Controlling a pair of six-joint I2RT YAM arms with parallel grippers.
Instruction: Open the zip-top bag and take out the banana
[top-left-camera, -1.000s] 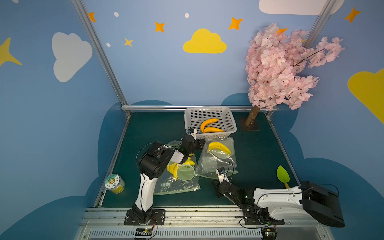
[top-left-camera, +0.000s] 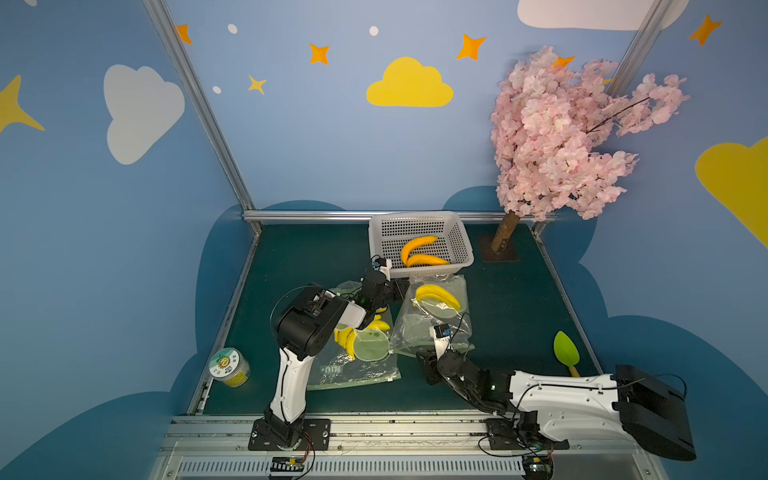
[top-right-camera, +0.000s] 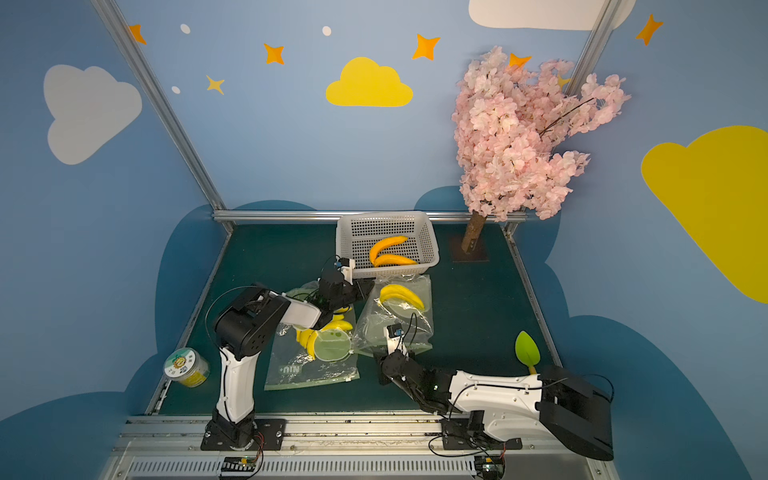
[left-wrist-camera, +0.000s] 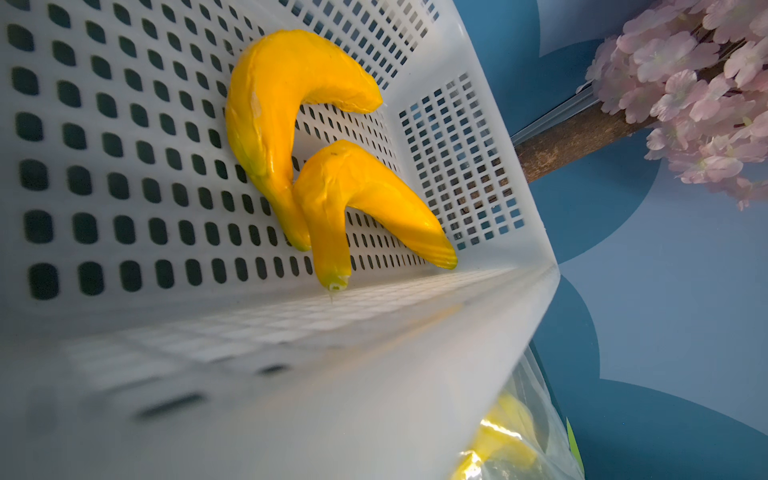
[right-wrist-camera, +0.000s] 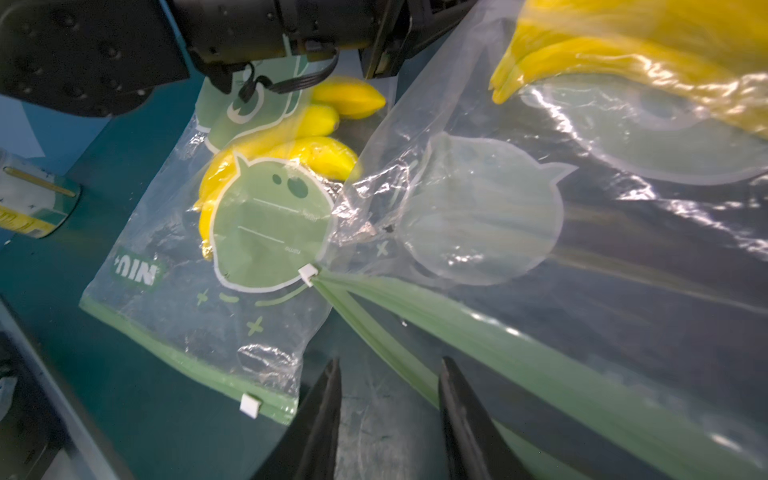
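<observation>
The clear zip bag (top-left-camera: 412, 328) with a yellow banana bunch (top-left-camera: 437, 297) inside lies right of centre. In the right wrist view its green zip strips (right-wrist-camera: 480, 324) spread apart from the white slider (right-wrist-camera: 308, 274). My right gripper stands open by the bag's near edge; the lower strip runs behind its right finger (right-wrist-camera: 464, 420), and no film shows clearly in the gap. Over the bag's far left corner, my left gripper (top-left-camera: 405, 287) is shut. Whether film is pinched there cannot be made out; its fingers are outside the left wrist view.
A white basket (top-left-camera: 379, 248) holding two bananas (left-wrist-camera: 272, 96) stands just behind the bag. Under the left arm lies a second bag (top-left-camera: 352, 374) with bananas. A jar (top-left-camera: 229, 367) sits far left, a green leaf-shaped tool (top-left-camera: 565, 349) right. Table between bag and tool is clear.
My right gripper has shifted left and slightly farther from me over the past second. The left arm and the bananas look unmoved.
</observation>
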